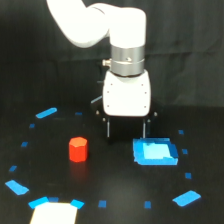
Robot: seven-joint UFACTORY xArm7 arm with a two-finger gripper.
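A red block (78,149) with angled sides sits on the dark table, left of the middle. To its right lies a light-coloured square bordered in blue (141,155), flat or nearly so, bare apart from a white patch. My gripper (126,127) is above and behind the gap between these two, pointing down. Its two thin fingers are spread wide, and nothing shows between them.
Small blue marks dot the black tabletop in a rough ring. Larger blue strips (186,198) lie near the sides. A cream-coloured piece (53,213) is cut off by the lower left edge. The middle front is clear.
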